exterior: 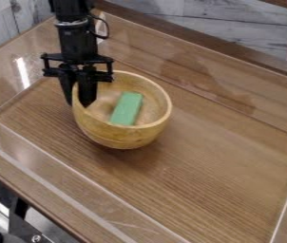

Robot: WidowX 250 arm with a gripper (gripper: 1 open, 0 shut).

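Note:
A yellow-tan wooden bowl [146,134] stands on the wooden table, holding a green block [125,109]. My black gripper [78,95] reaches down at the bowl's left rim, its fingers shut on that rim. The lower fingertips are partly hidden against the bowl.
The wooden table [210,171] is clear to the right, in front and behind the bowl. A marble-patterned wall [222,28] runs along the back, and the table's edge shows at the lower left. A dark cable lies off the table at the bottom left.

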